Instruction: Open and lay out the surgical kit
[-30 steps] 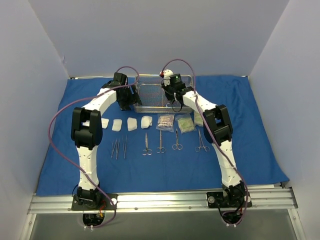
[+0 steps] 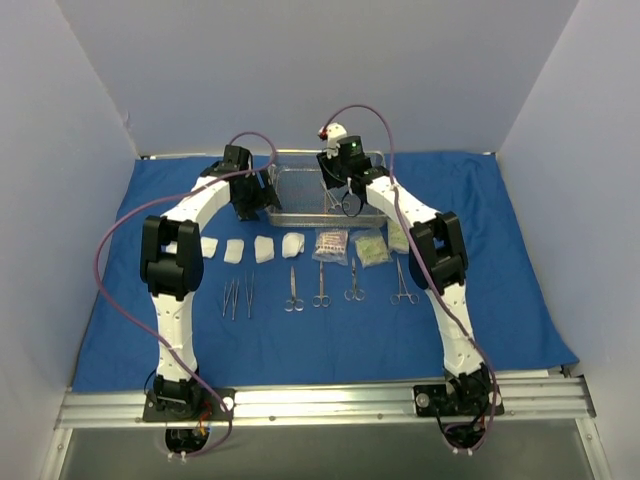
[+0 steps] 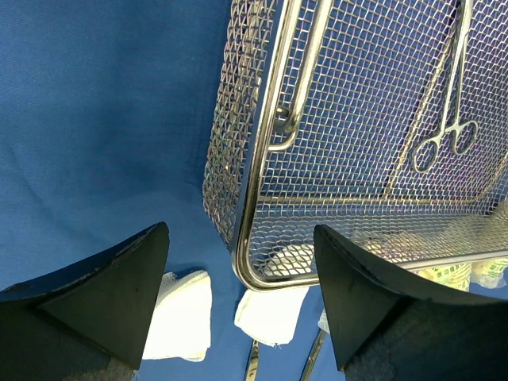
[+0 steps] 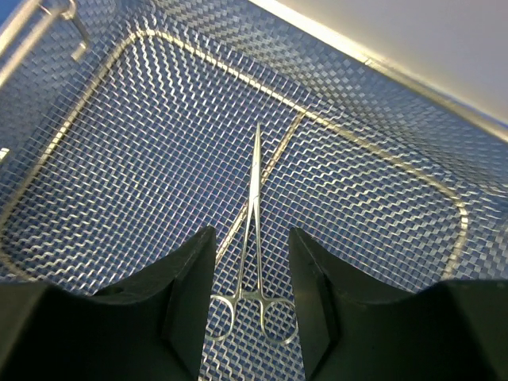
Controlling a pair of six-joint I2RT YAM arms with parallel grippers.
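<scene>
A wire mesh tray [image 2: 298,218] lies at the back of the blue cloth. Inside it is one long scissor-like instrument with finger rings [image 4: 255,190], resting on the mesh floor. My right gripper hangs above it, open, its fingers either side of the handles as seen from above, nothing held. My left gripper stands open over the tray's left front corner, with nothing between its fingers.
In front lie gauze pads [image 2: 264,248], several bagged packs [image 2: 330,244], tweezers [image 2: 234,298], scissors [image 2: 293,300] and a clamp [image 2: 403,296] in rows. The cloth's front and outer sides are clear.
My right gripper has shifted slightly toward the back over the tray. My left arm has stayed still.
</scene>
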